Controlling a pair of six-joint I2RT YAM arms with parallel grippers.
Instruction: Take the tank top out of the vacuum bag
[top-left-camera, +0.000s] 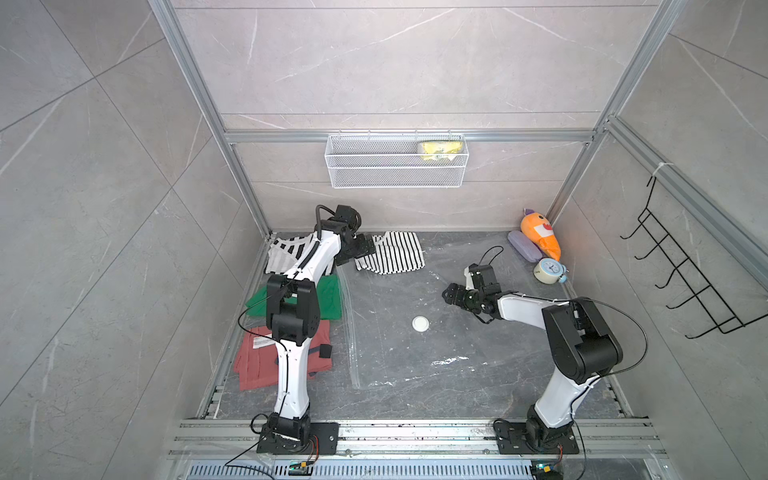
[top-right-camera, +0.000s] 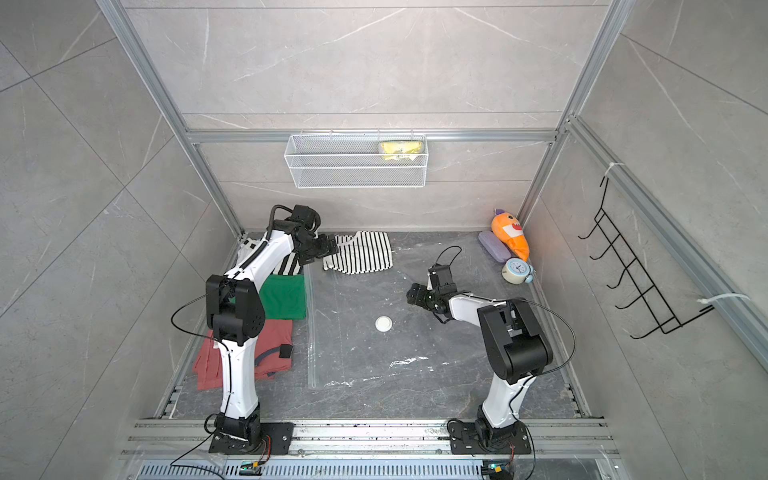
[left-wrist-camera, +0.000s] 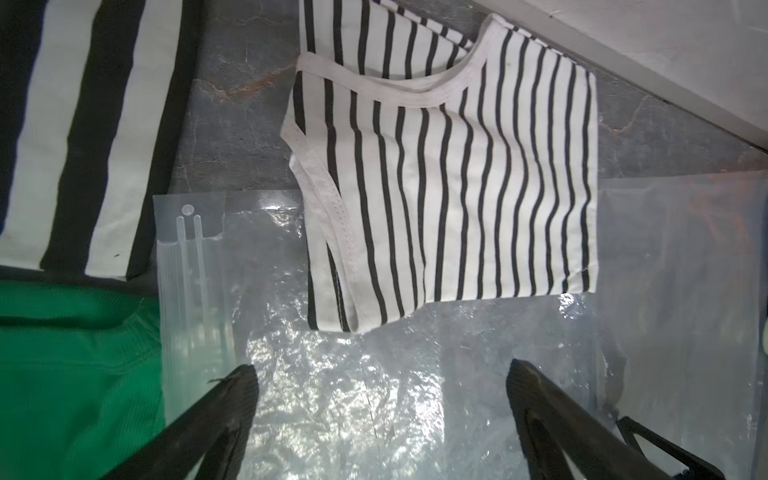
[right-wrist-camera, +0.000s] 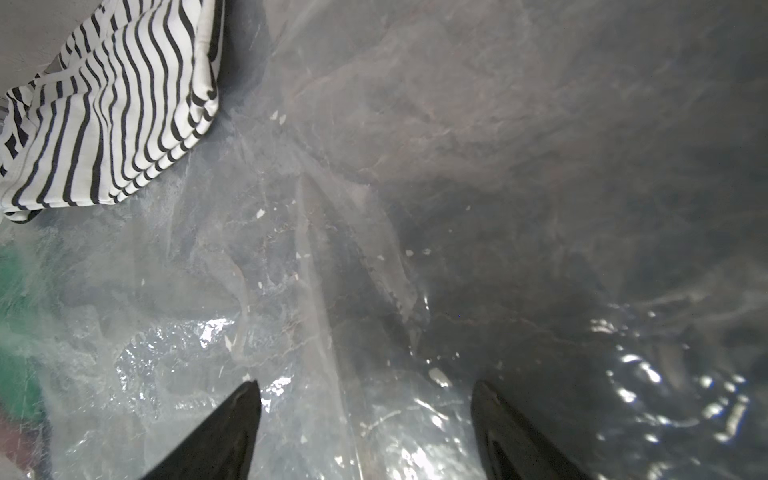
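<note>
The tank top (left-wrist-camera: 448, 184), white with thin black stripes, lies loosely folded at the back of the workspace. Its lower part rests over the far edge of the clear vacuum bag (left-wrist-camera: 336, 400), and its neckline side reaches onto the bare floor. Close to its left end in the top left view is my left gripper (top-left-camera: 368, 245); in the left wrist view the fingers stand wide apart with nothing between them. My right gripper hovers low over the transparent bag, fingers apart and no visible fold pinched between them. The bag's outline is faint from above.
At left lie a broad-striped garment (top-left-camera: 284, 254), a green garment (top-left-camera: 329, 297) and a red one (top-left-camera: 256, 368). A white disc (top-left-camera: 420, 323) sits mid-floor. Plush toys (top-left-camera: 540, 232) and a clock (top-left-camera: 549, 270) occupy the back right corner.
</note>
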